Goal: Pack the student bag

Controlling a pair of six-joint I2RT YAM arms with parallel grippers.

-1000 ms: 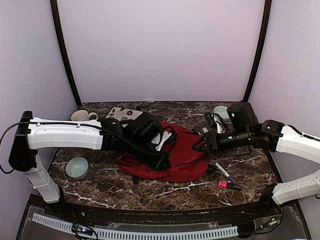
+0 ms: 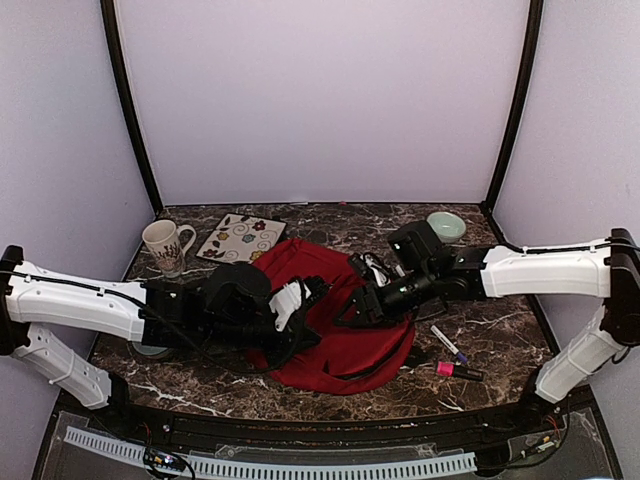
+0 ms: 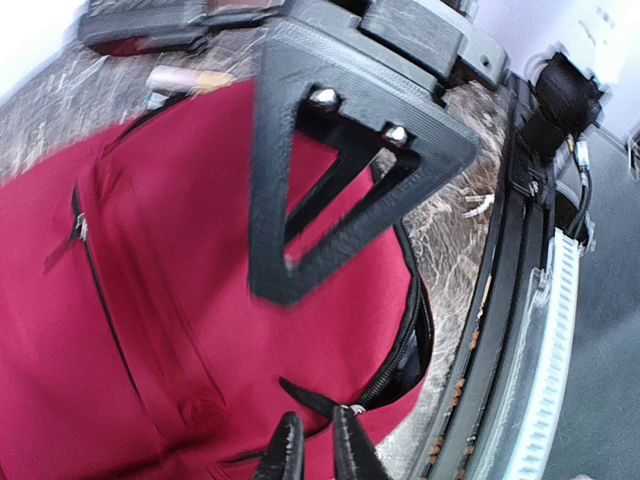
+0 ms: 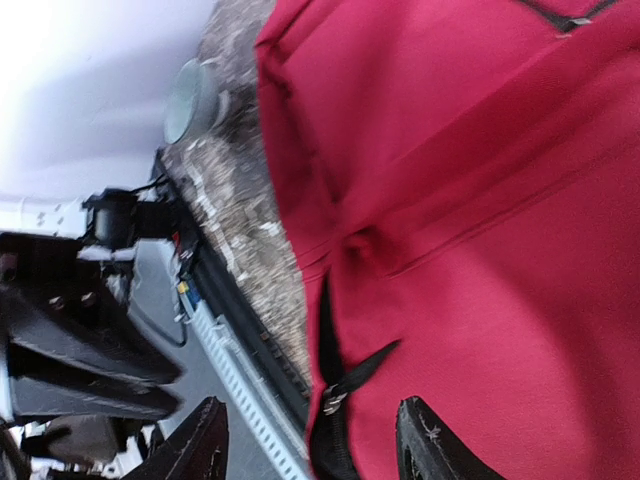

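Observation:
The red bag (image 2: 345, 352) lies on the marbled table, both grippers over it. A dark zipped opening curves along its near right edge; its zipper pull (image 3: 356, 409) shows in the left wrist view close above my left fingertips. My left gripper is part open with a narrow gap, only red cloth visible behind it. My right gripper stands wide open over the bag's edge, nothing held between its fingers. The same edge shows the black zipper pull (image 4: 362, 372) there. Whether any fingertip touches the cloth, I cannot tell.
A pink-and-black marker (image 2: 458, 371) and a white pen (image 2: 448, 342) lie right of the bag. Behind it are a flowered board (image 2: 240, 237) and a mug (image 2: 167, 245) at left, and a pale green bowl (image 2: 447, 226) at right. At the front left of the table, a pale bowl sits partly hidden under my left arm.
My right gripper has moved left over the bag. The left one has drawn back left and slightly nearer the front. The bag's near edge reaches further forward, with a dark opening showing.

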